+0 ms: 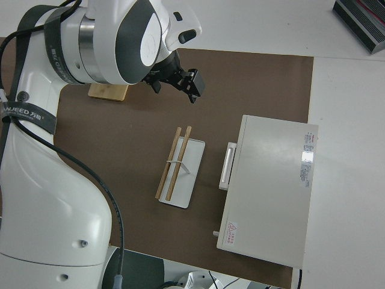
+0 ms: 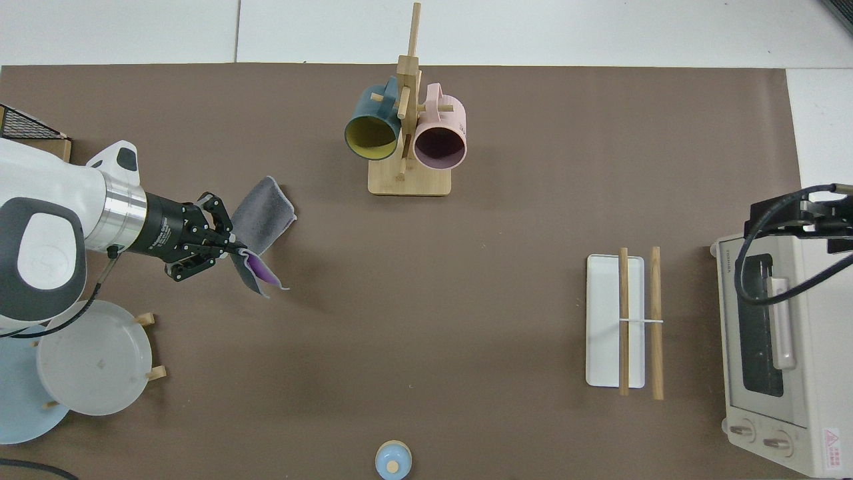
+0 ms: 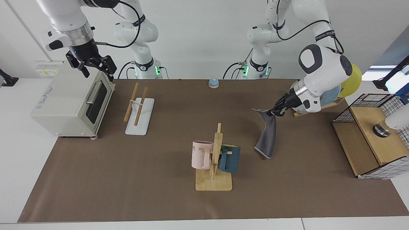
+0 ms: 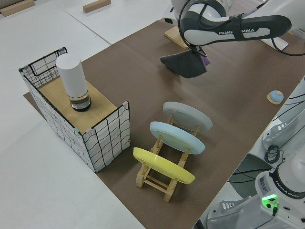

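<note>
A grey cloth with a purple side point(image 2: 268, 212) hangs from my left gripper point(image 2: 232, 249), which is shut on it, at the left of the top view; in the left view the cloth point(image 3: 268, 136) drapes down from the fingertips toward the mat. My right gripper point(image 3: 92, 69) hangs above the white oven at the other side, with no object visible in it; whether it is open or shut is unclear.
A wooden mug stand point(image 2: 409, 184) holds blue and pink mugs. Plates point(image 2: 92, 360) stand in a rack at left, beside a wire shelf point(image 3: 356, 145). A white holder with dowels point(image 2: 600, 320) and the oven point(image 2: 816, 384) are at right. The middle is clear.
</note>
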